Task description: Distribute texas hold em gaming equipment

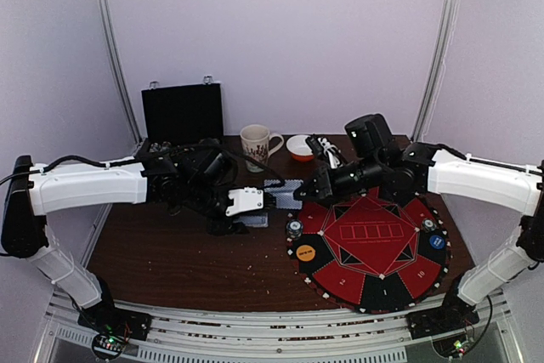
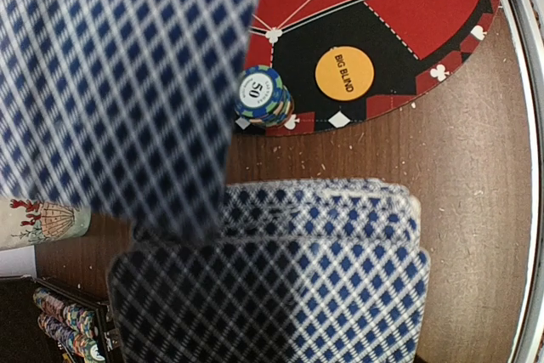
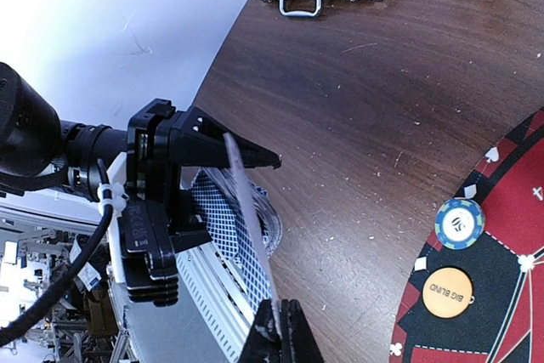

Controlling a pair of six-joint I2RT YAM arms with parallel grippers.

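A blue-and-white checked card (image 1: 283, 194) is pinched in my right gripper, which is shut on it. In the right wrist view the card appears almost edge-on as a thin pale strip. My left gripper is shut on the remaining card deck (image 2: 357, 299), whose cards are slightly fanned. Seen from the left wrist, the single card looms large and blurred at upper left, overlapping the deck's edge. The red and black poker mat (image 1: 374, 248) lies on the right of the table.
On the mat stand a chip stack (image 2: 260, 95) and an orange "BIG BLIND" disc (image 2: 344, 73), with a blue disc (image 1: 437, 242) at right. Behind are a mug (image 1: 255, 144), a bowl (image 1: 299, 149) and an open chip case (image 1: 183, 112). The front-left table is clear.
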